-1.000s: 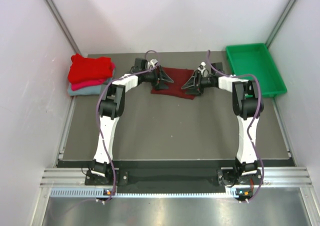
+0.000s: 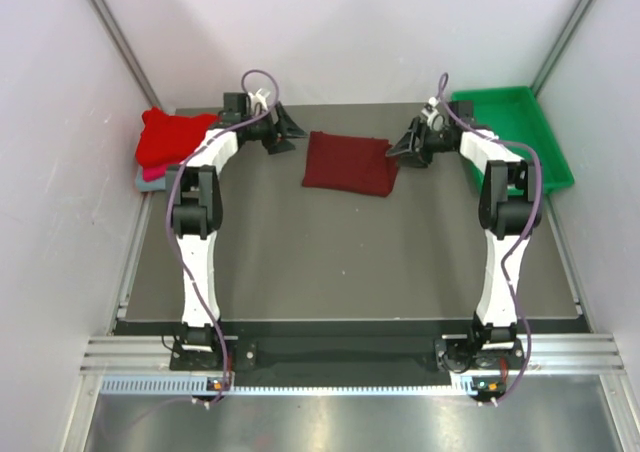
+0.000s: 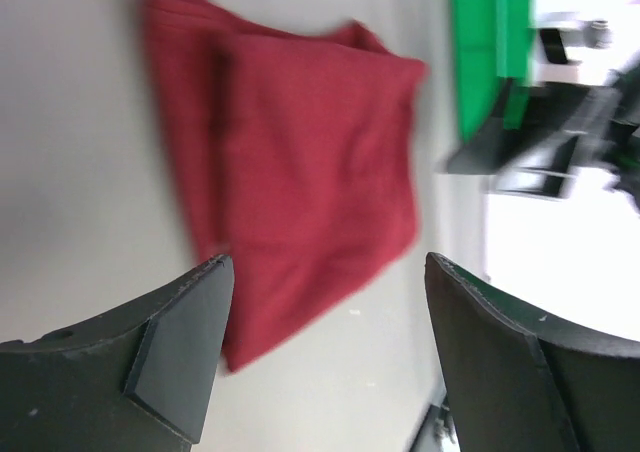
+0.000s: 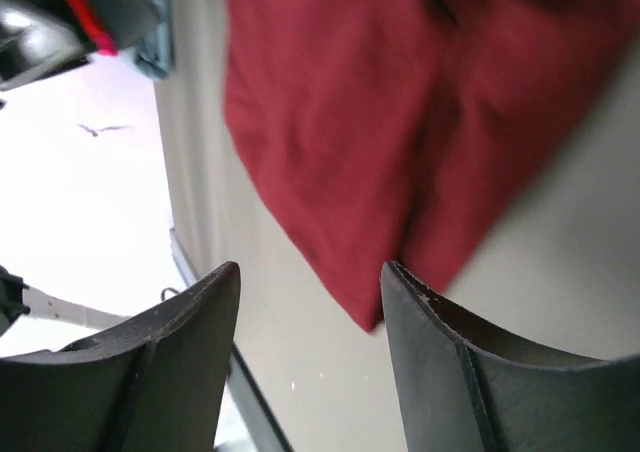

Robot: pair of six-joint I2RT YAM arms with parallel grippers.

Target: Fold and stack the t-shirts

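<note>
A dark red t-shirt [image 2: 347,164] lies folded into a rough rectangle at the back middle of the table; in the left wrist view the shirt [image 3: 310,152] shows a folded layer with one strip sticking out along its side. My left gripper [image 2: 290,130] is open, just left of the shirt and apart from it. At the shirt's right edge, my open right gripper [image 2: 408,146] overlaps it slightly from above. In the right wrist view, the cloth [image 4: 330,162] lies beyond the spread fingers [image 4: 180,362], with nothing between them.
At the back left is a stack of folded shirts, a red one [image 2: 175,138] on top of pink and a blue-grey one [image 2: 152,185]. An empty-looking green bin [image 2: 510,107] stands at the back right, partly behind my right arm. The table's middle and front are bare.
My left gripper has moved left, off the shirt, toward the stack. The right gripper has drawn back rightward to the shirt's edge. The shirt has stayed in place.
</note>
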